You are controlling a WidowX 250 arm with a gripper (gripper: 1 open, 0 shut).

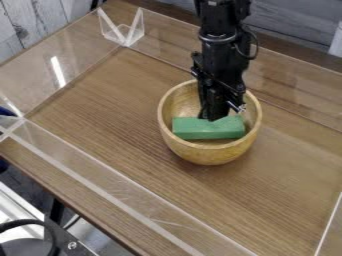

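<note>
A wooden bowl (205, 151) sits near the middle of the table, holding a green block (206, 130) that lies across its floor. My black gripper (211, 108) reaches down from the top into the bowl, just above the block's back edge. It looks shut, and I see nothing clearly between its fingers; the arm hides part of the bowl's back.
The wooden table (94, 120) is mostly clear around the bowl. Clear acrylic pieces stand at the back left, clear strips run along the left, and black cables lie at the lower left corner.
</note>
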